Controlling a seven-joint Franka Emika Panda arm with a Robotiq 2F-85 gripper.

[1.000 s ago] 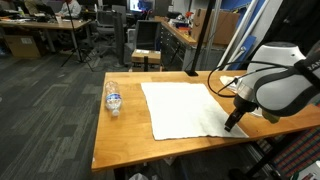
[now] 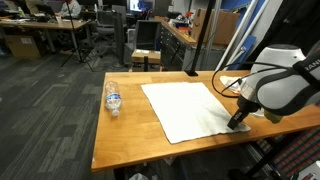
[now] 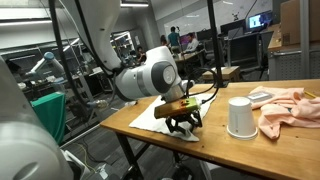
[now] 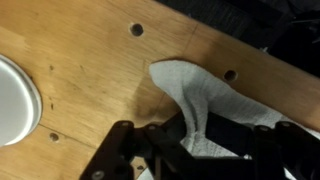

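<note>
A white cloth (image 2: 190,108) lies spread on the wooden table, its front right corner under my gripper (image 2: 236,122). In the wrist view, a raised fold of the cloth (image 4: 196,112) stands between the dark fingers, which are part-way apart. Whether they pinch it firmly does not show. From the other side, my gripper (image 3: 182,128) points down close to the table's near edge, with cloth around its tips. Part of the cloth is hidden behind the arm.
A white tub (image 3: 241,118) stands on the table beside the gripper, with pinkish cloth (image 3: 285,112) beyond it. A clear bottle (image 2: 113,98) lies on its side at the table's left. The wooden table (image 2: 125,140) is bare at front left.
The cloth's near edge has shifted a little to the right and lies more slanted than before. My gripper has moved slightly toward the right.
</note>
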